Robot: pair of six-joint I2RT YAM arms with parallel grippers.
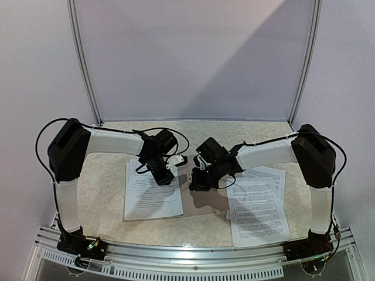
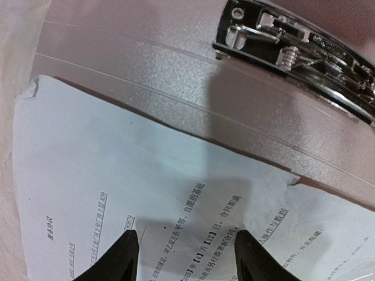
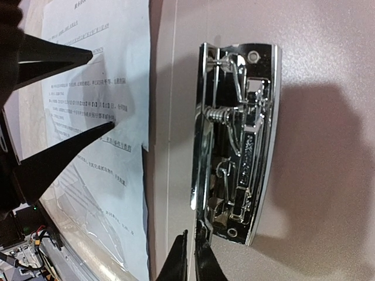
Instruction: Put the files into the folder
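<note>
The pinkish translucent folder (image 1: 208,202) lies open mid-table. Its metal clip (image 3: 237,146) runs along it, seen whole in the right wrist view and partly in the left wrist view (image 2: 299,58). A stack of printed sheets (image 1: 149,199) rests on the folder's left part, its edge beside the clip but apart from it. My left gripper is open over these sheets, nothing visibly held. At the near end of the clip, my right gripper is partly open, a narrow gap between its fingertips; whether it touches the clip's lever is unclear.
Two loose groups of printed sheets (image 1: 258,211) overlap at the right, partly covering the folder's right edge. Both arms meet closely over the middle; the left gripper's fingers (image 3: 70,143) show in the right wrist view. Bare table (image 1: 99,193) lies at the far left.
</note>
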